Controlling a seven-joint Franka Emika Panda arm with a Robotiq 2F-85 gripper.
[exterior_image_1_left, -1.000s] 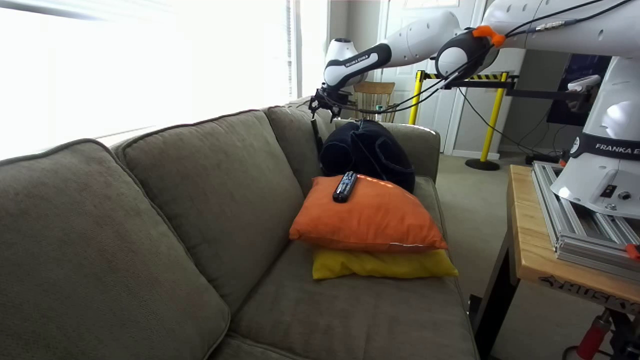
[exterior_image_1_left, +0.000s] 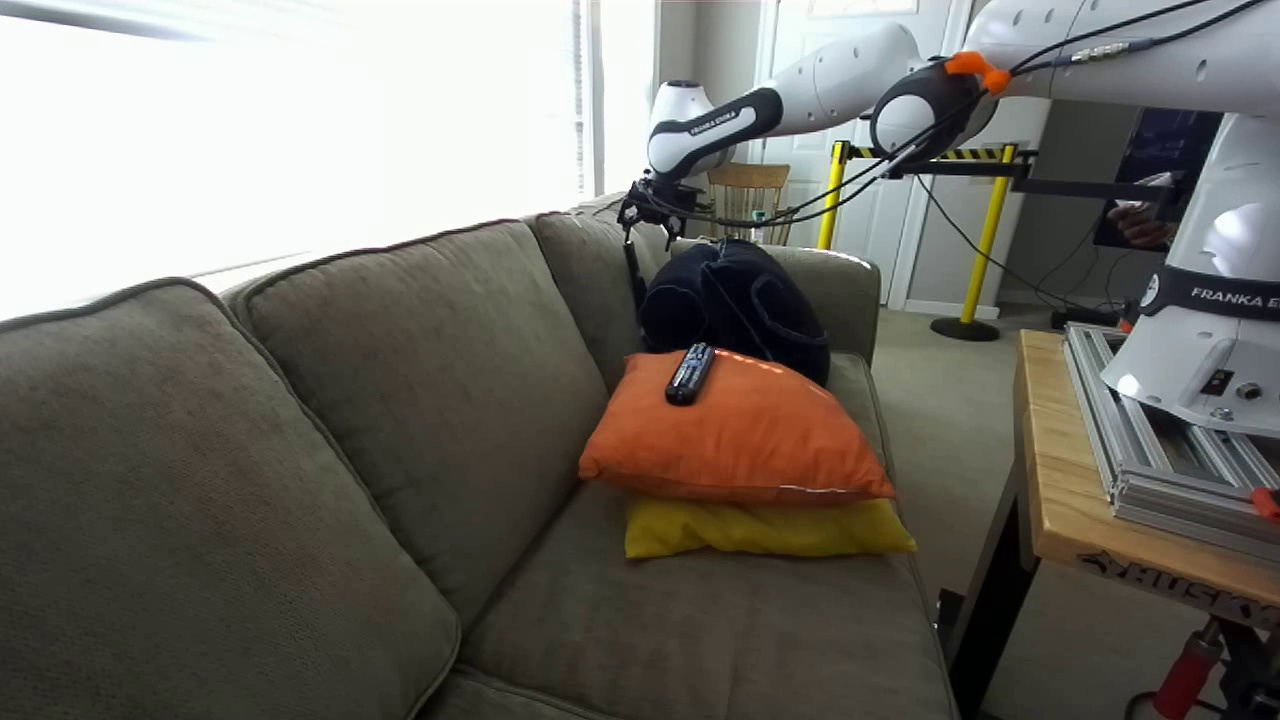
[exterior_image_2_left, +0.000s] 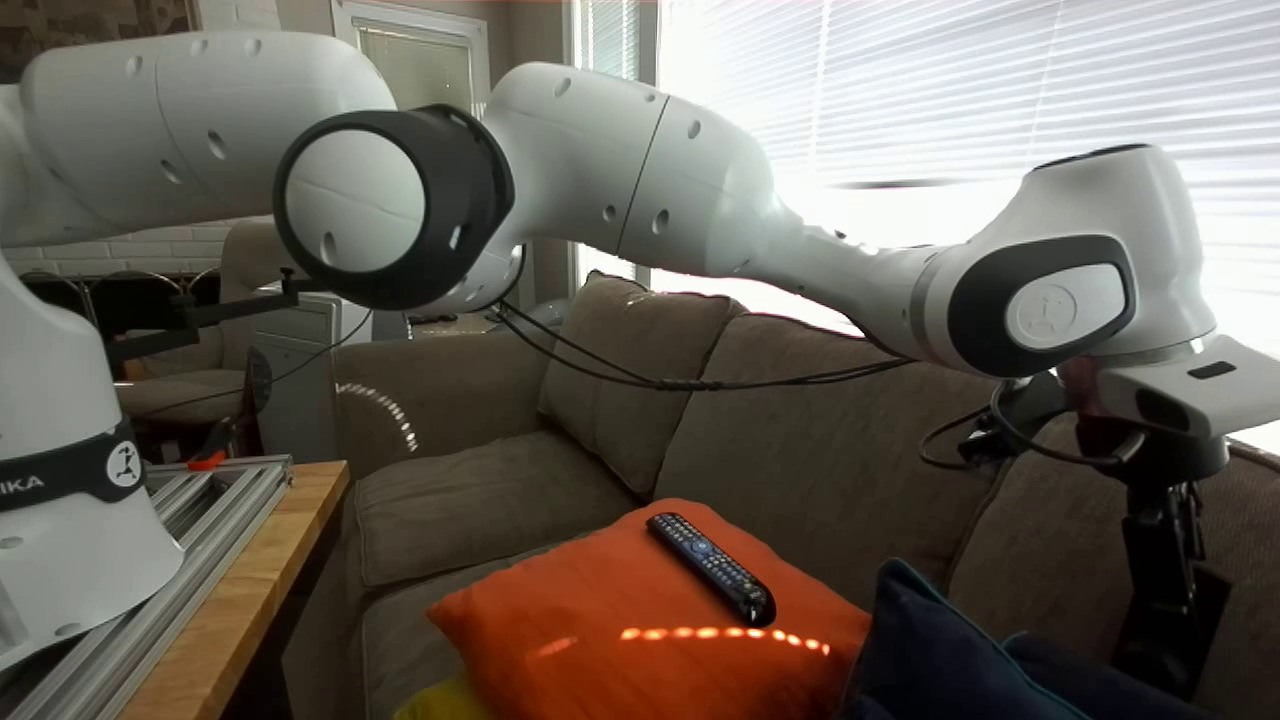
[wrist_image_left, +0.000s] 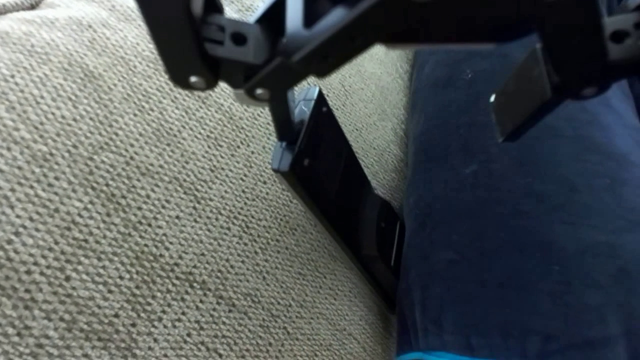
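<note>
A flat black object (wrist_image_left: 351, 198) with grey corner pieces stands on end, leaning between the sofa's back and a dark navy pillow (wrist_image_left: 516, 228). In exterior view 1 it shows as a thin black strip (exterior_image_1_left: 636, 274) beside the navy pillows (exterior_image_1_left: 732, 300). Over its top end my gripper is open, fingers wide apart. The left finger overlaps the object's top edge in the wrist view; whether they touch, I cannot tell. The right finger's pad (wrist_image_left: 522, 96) is above the navy pillow, well clear of the object. The object's lower end is hidden by the pillow.
A black remote (exterior_image_2_left: 710, 564) lies on an orange pillow (exterior_image_1_left: 732, 432), which rests on a yellow one (exterior_image_1_left: 768, 528). The sofa back (exterior_image_1_left: 396, 324) rises close beside the gripper. Near the camera in exterior view 1, the sofa seat (exterior_image_1_left: 708, 624) is bare.
The gripper sits marginally lower than a second ago, still open above the black object. A hand now shows near the dark screen in the right background. Pillows and remote are unmoved.
</note>
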